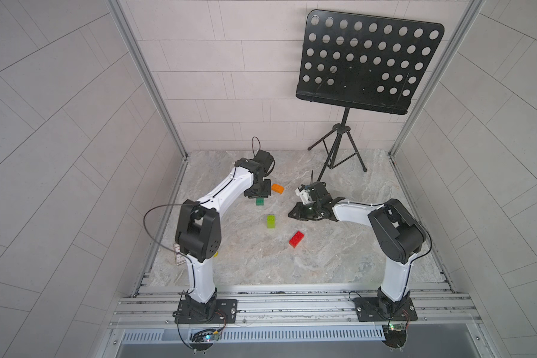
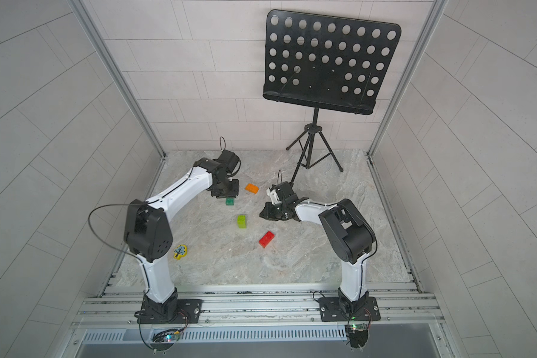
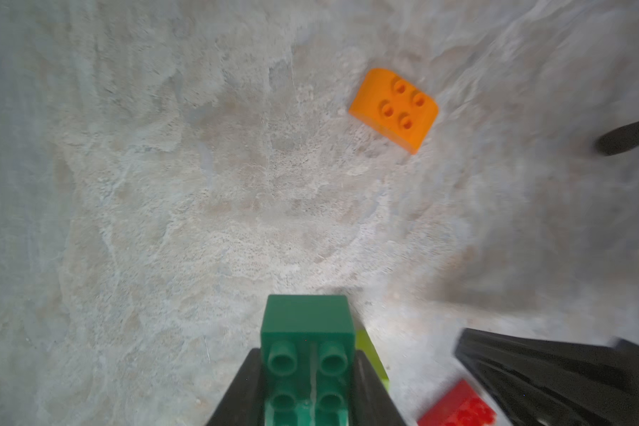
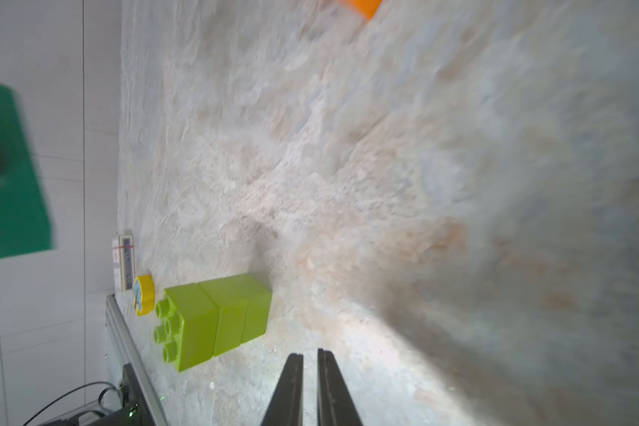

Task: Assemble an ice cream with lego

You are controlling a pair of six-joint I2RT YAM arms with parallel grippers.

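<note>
My left gripper is shut on a green brick (image 3: 306,316), held above the table left of centre. My right gripper hangs low to the right, its fingertips slightly apart with nothing between them. On the table below and between the arms stands a lime green stack of bricks (image 4: 220,312). An orange brick (image 3: 394,106) lies behind it, and a red brick (image 1: 296,238) lies nearer the front, right of the lime stack.
A black music stand (image 1: 352,65) stands at the back right. A yellow round piece (image 2: 180,251) and a small box (image 4: 123,261) lie at the left. The front middle of the table (image 2: 232,262) is largely clear.
</note>
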